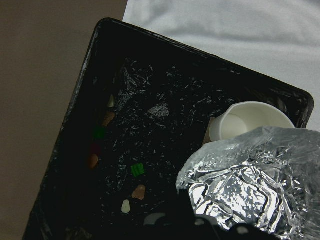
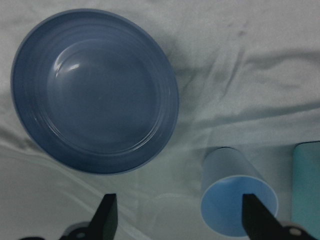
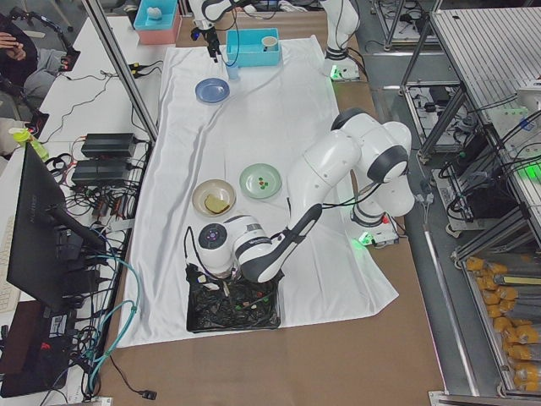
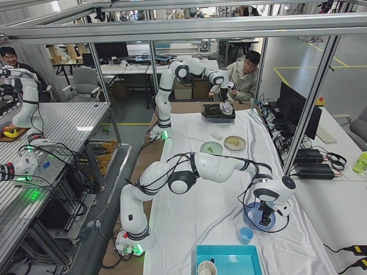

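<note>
My left gripper (image 4: 223, 93) is over the black lined bin (image 3: 232, 317), with crumpled clear film and foil (image 1: 245, 185) at its fingers; whether it is open or shut is unclear. The bin holds a white cup (image 1: 240, 117) and small green, orange and white bits. My right gripper stands open above a blue cup (image 2: 235, 205), beside a blue plate (image 2: 95, 92) and near a turquoise tray (image 2: 307, 185).
A beige plate with a yellow item (image 3: 215, 204) and a green plate (image 3: 260, 181) lie mid-table. The turquoise tray holds a cup. A monitor and cables border the cloth.
</note>
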